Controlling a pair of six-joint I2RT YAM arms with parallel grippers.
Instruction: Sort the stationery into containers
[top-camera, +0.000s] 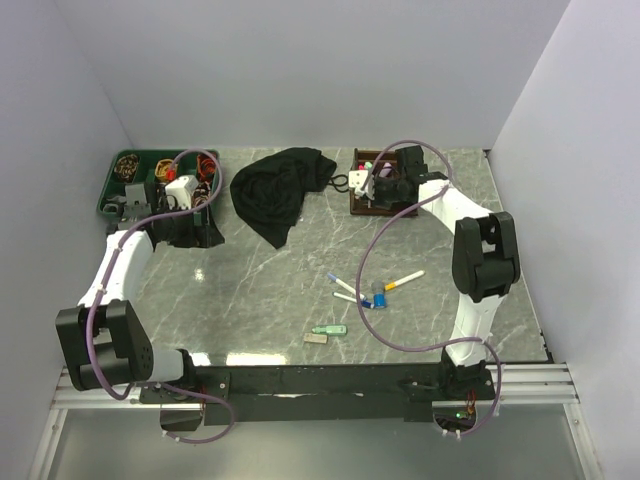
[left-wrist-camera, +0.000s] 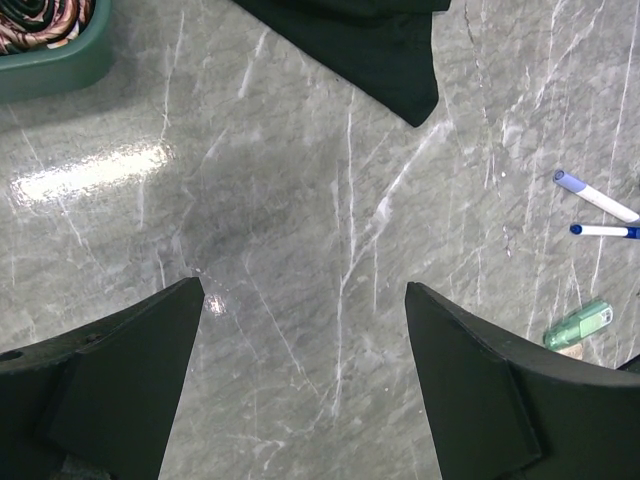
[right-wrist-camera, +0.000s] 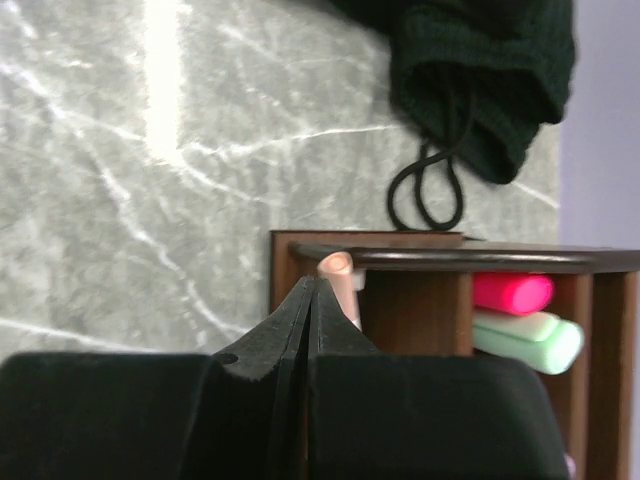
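My right gripper is shut, fingertips against a pale peach marker (right-wrist-camera: 338, 275) at the corner of the wooden organiser (top-camera: 355, 205); pink (right-wrist-camera: 515, 292) and mint (right-wrist-camera: 540, 348) items lie inside. My left gripper stands open and empty beside the green tray (left-wrist-camera: 70, 75). On the table lie a yellow-and-white marker (top-camera: 405, 279), white-and-blue pens (left-wrist-camera: 600, 197), a blue item (top-camera: 379, 298), a green item (left-wrist-camera: 580, 322) and a beige block (top-camera: 315, 338).
A black cloth (top-camera: 270, 195) with a cord lies between the tray and the organiser. The front left of the tabletop is clear.
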